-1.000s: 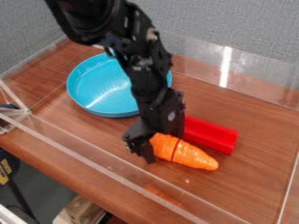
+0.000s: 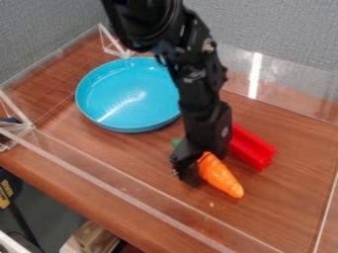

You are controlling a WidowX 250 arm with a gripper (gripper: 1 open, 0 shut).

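An orange toy carrot point(image 2: 222, 176) with a green top lies on the wooden table toward the front right. The black gripper point(image 2: 191, 164) is down over the carrot's upper part, covering it; whether its fingers are closed on the carrot is hard to tell. A red object point(image 2: 251, 147), long and smooth, lies just behind the carrot, to the right of the arm.
A blue plate point(image 2: 113, 94) sits at the back left. Clear plastic walls point(image 2: 278, 74) border the wooden table point(image 2: 145, 212). The right side of the table is mostly free.
Since a second ago the gripper has moved right along the carrot, covering more of it.
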